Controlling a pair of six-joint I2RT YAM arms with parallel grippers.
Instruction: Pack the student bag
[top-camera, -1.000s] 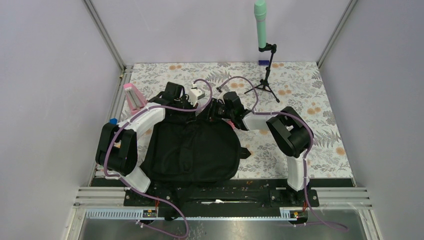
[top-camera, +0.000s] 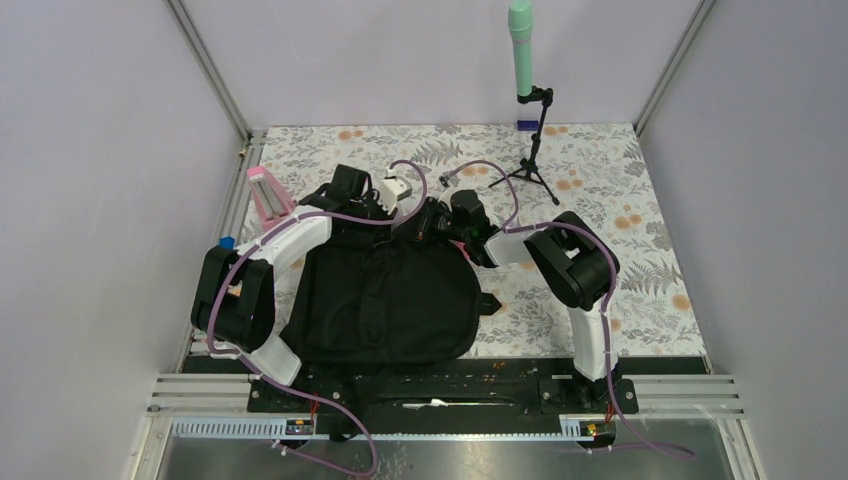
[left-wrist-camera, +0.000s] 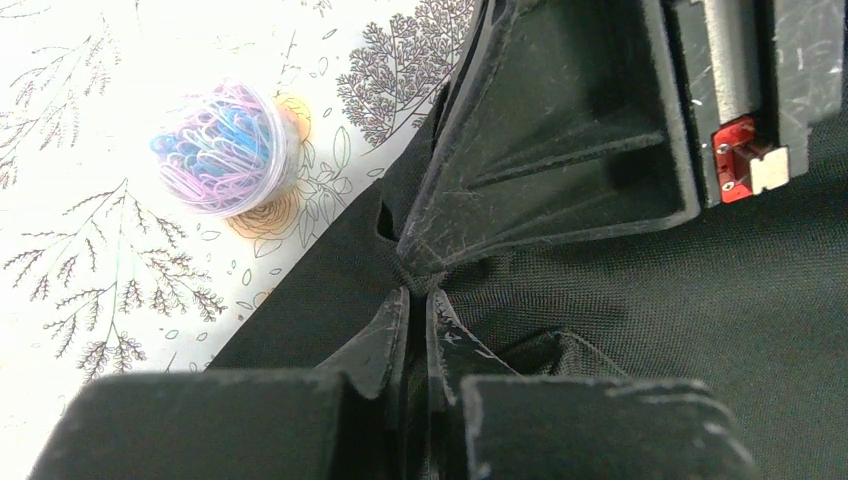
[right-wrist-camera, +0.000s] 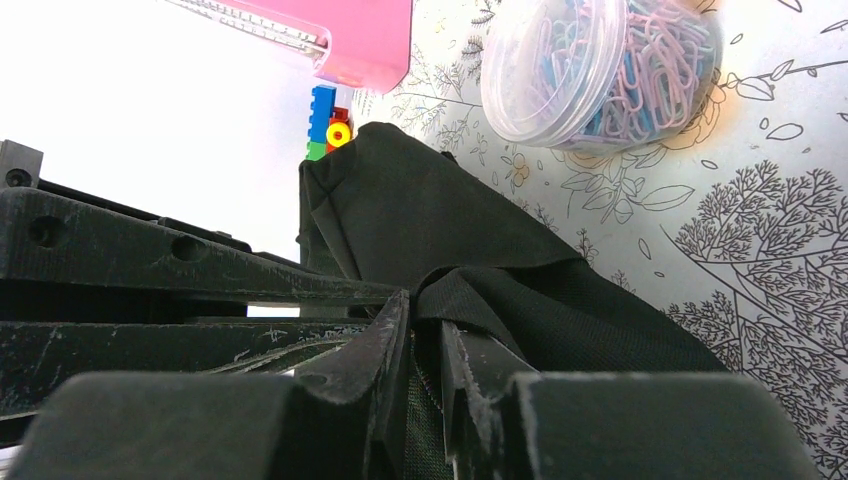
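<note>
The black fabric bag lies spread over the middle of the mat. My left gripper is shut on a fold of its cloth near the upper edge. My right gripper is at that edge too, close beside the left, with a narrow gap between its fingers at a raised fold of cloth; whether it grips the fold is unclear. The other gripper's body fills much of each wrist view. A clear tub of pastel paper clips stands on the mat beyond the bag.
A pink case is at the left, with toy bricks near it. A tripod with a mint-green object stands at the back right. The right of the mat is clear.
My right gripper and arm have shifted slightly down and toward the left gripper along the bag's edge. The left arm looks unmoved.
</note>
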